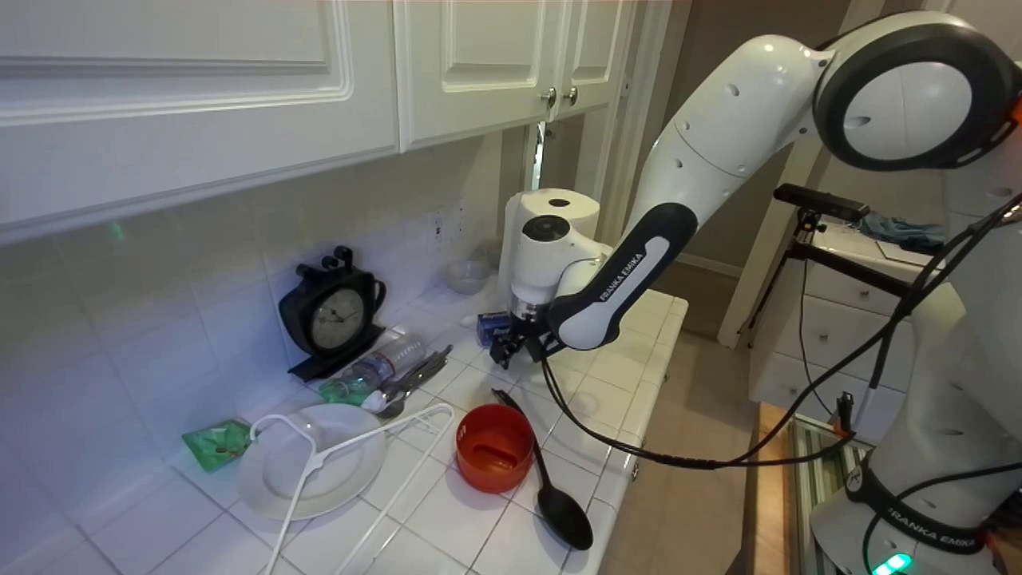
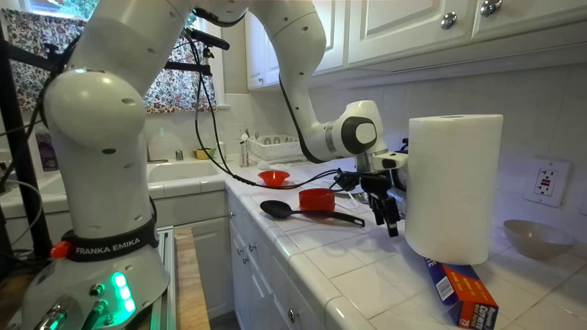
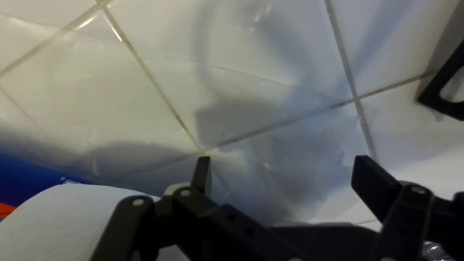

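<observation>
My gripper stands open over the white counter tiles, with a clear plastic film lying over the tile between its black fingers. In the second exterior view the gripper (image 2: 391, 228) points down beside the tall paper towel roll (image 2: 454, 187). A blue and orange box (image 2: 465, 294) lies by the roll's foot, and in the first exterior view the box (image 1: 493, 327) shows just left of the gripper. The red bowl (image 1: 494, 447) sits nearer that camera, with a black spoon (image 1: 563, 516) beside it. The spoon's handle end (image 3: 437, 98) enters the wrist view at right.
A bottle (image 1: 383, 364), dark utensils (image 1: 417, 378), a plate (image 1: 259, 474) and a white hanger (image 1: 314, 460) crowd the counter by the wall. The black clock (image 1: 335, 311) stands behind them. A pale bowl (image 2: 536, 238) is right of the roll. Front tiles (image 2: 357, 277) are clear.
</observation>
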